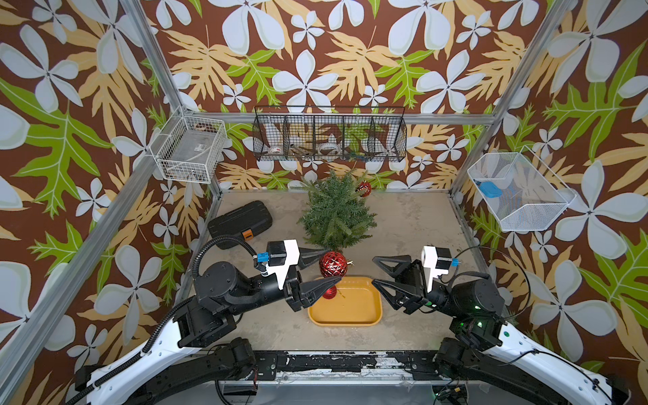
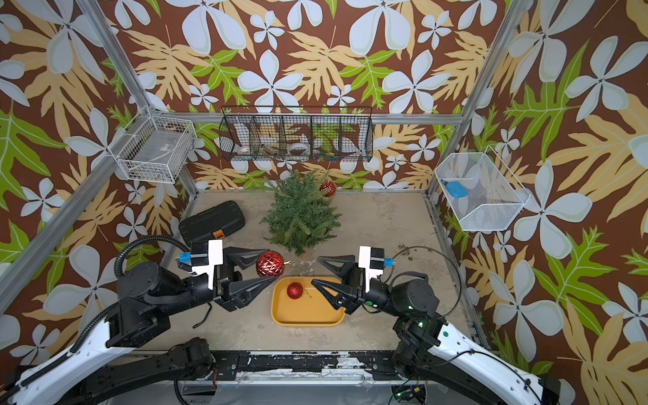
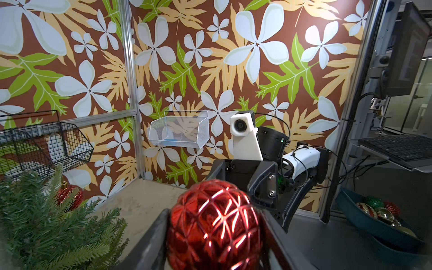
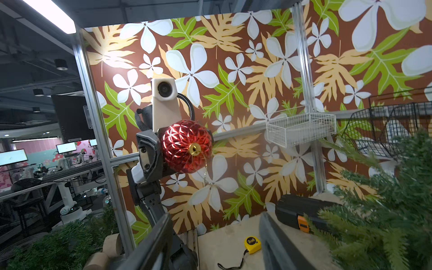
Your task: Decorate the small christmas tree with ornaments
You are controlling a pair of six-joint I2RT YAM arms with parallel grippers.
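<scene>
A shiny red quilted ornament [image 2: 270, 264] with a gold cap is gripped by my left gripper [image 1: 328, 270], shut on it above the tray's left end. In the left wrist view this ornament [image 3: 214, 227] fills the space between the fingers. Facing it, my right gripper [image 1: 375, 270] stands open and empty, its fingertips apart from the gold cap. The green tree [image 1: 336, 210] stands upright behind both grippers. Another red ornament [image 1: 363, 189] is at the tree's back right side. A smaller red ornament [image 2: 295, 290] lies in the yellow tray.
The yellow tray [image 2: 307, 323] sits on the table below the grippers. A black case [image 1: 240, 223] lies left of the tree, and a yellow tape measure [image 4: 252, 244] rests near the left. Table right of the tree is clear. Wire baskets hang on the walls.
</scene>
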